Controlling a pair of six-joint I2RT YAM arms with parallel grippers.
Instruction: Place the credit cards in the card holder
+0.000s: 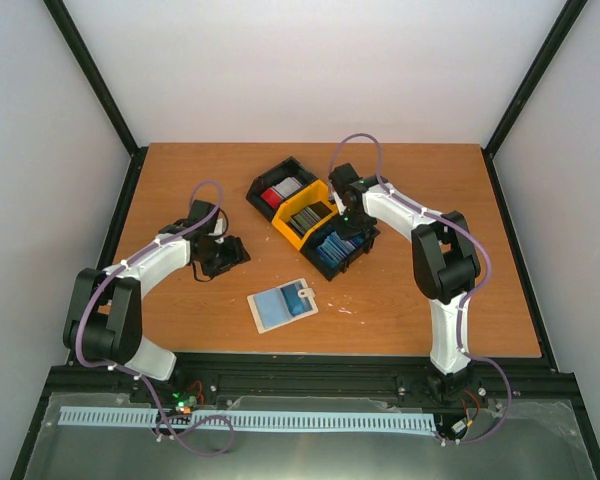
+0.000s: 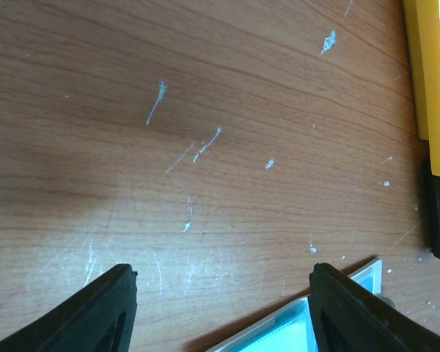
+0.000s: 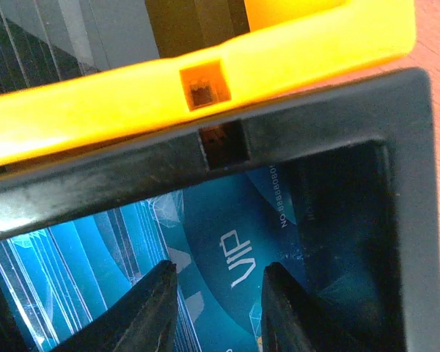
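Observation:
Several blue cards stand in the nearest black bin. Over that bin hangs my right gripper, its fingers apart and pointing down at the cards. Whether a card edge lies between the fingertips is hard to tell; no grip on one shows. The card holder, with a clear-blue pocket and a light rim, lies flat on the table's front middle. Its corner shows at the bottom of the left wrist view. Left of the bins, above bare wood, my left gripper is open and empty.
A yellow bin of dark cards adjoins the blue cards' bin, and another black bin with red and grey cards stands behind it. Bare table lies around the holder and on the right.

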